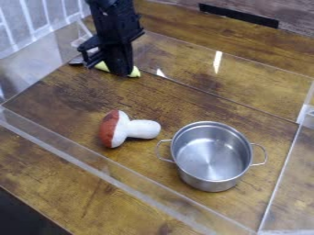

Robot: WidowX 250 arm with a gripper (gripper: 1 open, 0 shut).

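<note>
My dark gripper (103, 57) hangs at the top left of the camera view, just over a pale yellow-green object (123, 72) that lies beside a small dark and silver item near the back left; the gripper's fingertips are too dark to make out clearly. A toy mushroom (128, 128) with a red and white cap and white stem lies in the front left middle. A steel pot (211, 161) with two handles stands to its right.
Clear plastic walls surround the wooden work surface (73, 165), with a white rack or railing at the far left. The middle and back right of the surface are free.
</note>
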